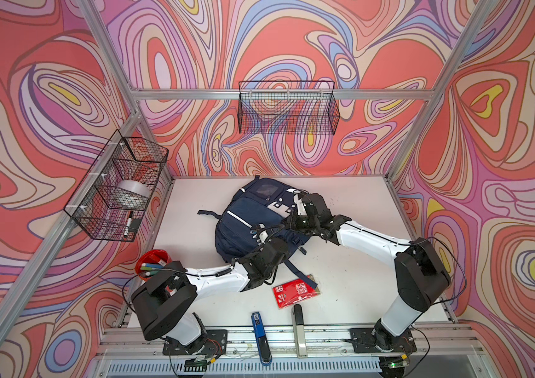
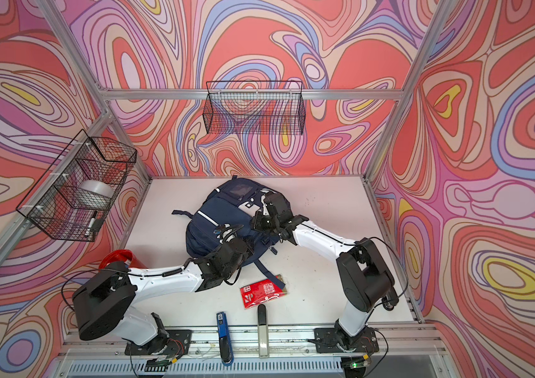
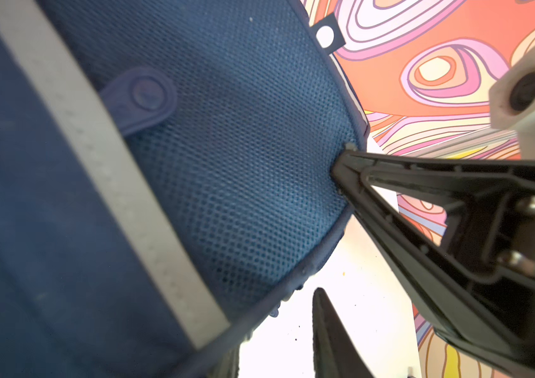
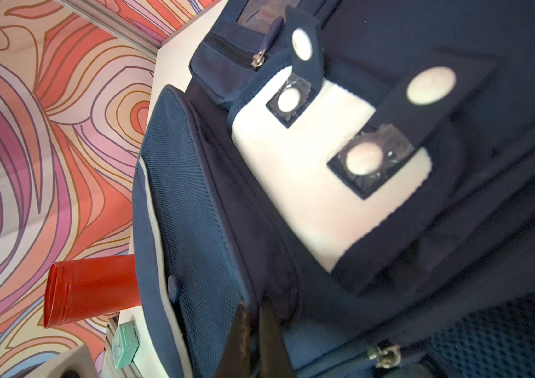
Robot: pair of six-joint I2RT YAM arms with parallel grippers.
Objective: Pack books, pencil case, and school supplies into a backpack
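A dark navy backpack point(image 1: 255, 214) lies in the middle of the table, its blue mesh panel point(image 3: 229, 157) raised as a flap. My right gripper is shut on the edge of this flap; in the left wrist view its fingers point(image 3: 368, 182) pinch the rim from outside. My left gripper stands part open beside the lower flap edge, with white table visible between its fingers and one finger partly behind the fabric. A red packet point(image 1: 296, 291) lies in front of the backpack, a strap across it. At the left stands a red cup point(image 1: 152, 261) with pens.
A long blue item point(image 1: 260, 337) and a pale one with a black end point(image 1: 299, 330) lie over the front rail. Wire baskets hang at the left point(image 1: 119, 189) and back point(image 1: 288, 113). Table space is clear at the right.
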